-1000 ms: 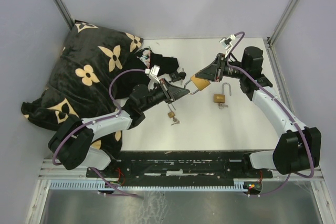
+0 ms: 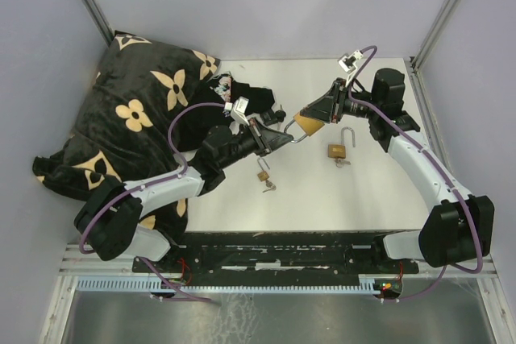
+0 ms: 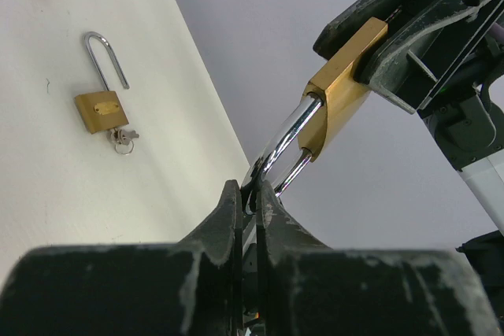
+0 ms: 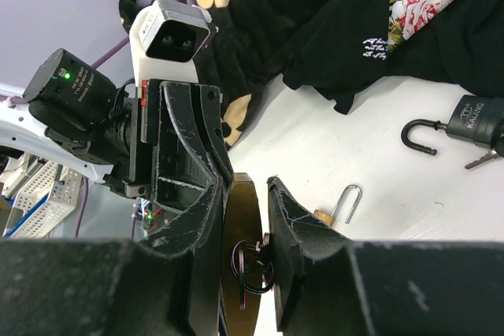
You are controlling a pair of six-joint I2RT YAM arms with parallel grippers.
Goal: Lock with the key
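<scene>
Raised above the table, a brass padlock (image 2: 306,125) is tilted between my two grippers. My left gripper is shut on its steel shackle (image 3: 285,135); both shackle legs appear to meet the body. My right gripper is part open around the body's other end, one of its fingers (image 4: 206,218) against the brass. A narrow gap shows between the body and the opposite finger. The key (image 4: 264,253) and its ring (image 4: 240,269) show at that end, close to this finger; whether they touch is unclear.
Another brass padlock (image 2: 336,151) lies with its shackle open, keys beside it. A smaller brass one (image 2: 263,176) and a black padlock (image 4: 476,121) also lie open. Dark cloth (image 2: 193,122) and a floral cushion (image 2: 133,114) fill the left. The table's front middle is clear.
Both grippers and the padlock between them have shifted only slightly over the last second. My left gripper has edged a little to the right. The locks on the table have not moved.
</scene>
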